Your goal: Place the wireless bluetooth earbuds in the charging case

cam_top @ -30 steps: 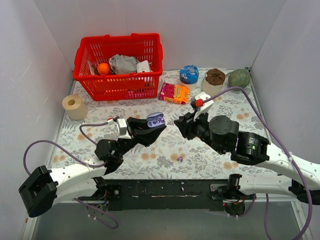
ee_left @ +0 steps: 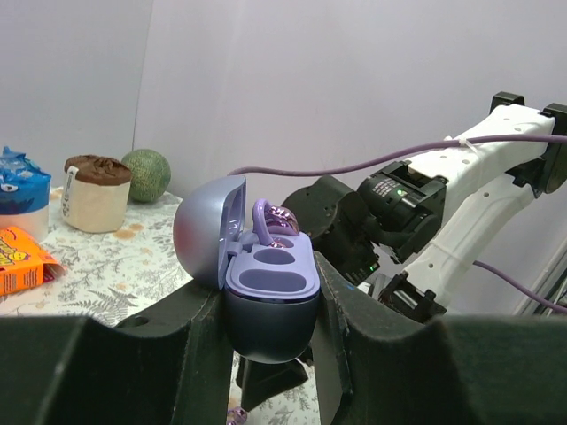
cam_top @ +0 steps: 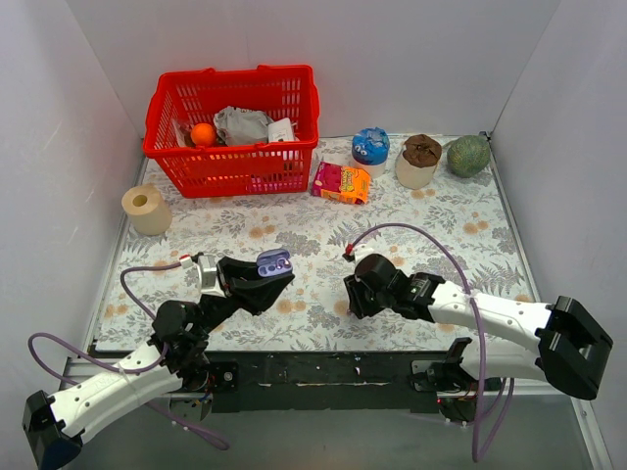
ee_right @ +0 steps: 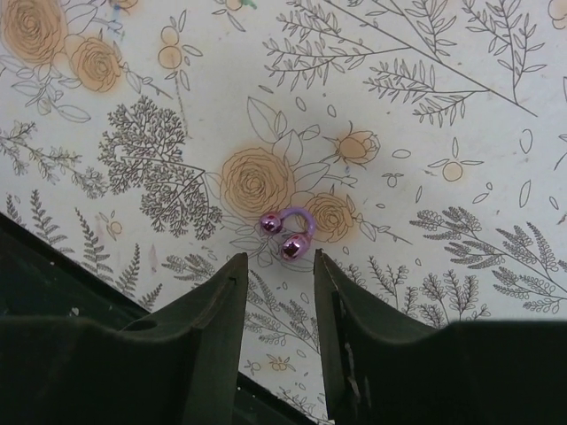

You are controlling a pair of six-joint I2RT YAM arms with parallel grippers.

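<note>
A lilac charging case, lid raised, is held upright in my left gripper, with fingers closed on either side of it. One earbud with a purple loop and shiny pink end sits in the case; the slots nearer the wrist camera are empty. A second earbud lies on the patterned table, its loop curving to the upper right. My right gripper stands open and empty above the table, its fingertips just short of that earbud in the right wrist view. In the top view the arm hides this earbud.
A red basket occupies the back left, with a snack bag beside it. Blue pouch, brown-topped pot and green melon line the back right. A tape roll stands far left. The dark table edge is close to the right gripper.
My right gripper has moved away from the case, down and toward the front over the lying earbud. The left gripper with the case has shifted left.
</note>
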